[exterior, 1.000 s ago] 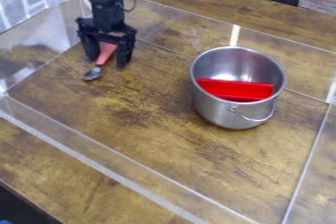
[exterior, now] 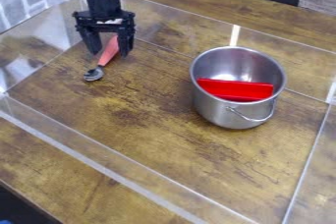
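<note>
My black gripper [exterior: 105,33] is at the upper left, above a utensil with a red handle [exterior: 109,53] and a small grey metal head [exterior: 93,74] that lies on the wooden table. The fingers sit at the handle's far end; I cannot tell how far apart they are or whether they touch it. A steel pot [exterior: 230,110] with a bail handle stands on the right, with a red block [exterior: 237,88] inside.
The wooden table [exterior: 157,159] is clear across the front and middle. Transparent panels or pale strips run along the left and right sides. A black strip lies at the back of the table.
My gripper has moved back and up in the view from over the utensil's handle, uncovering more of the red handle. The pot has not moved.
</note>
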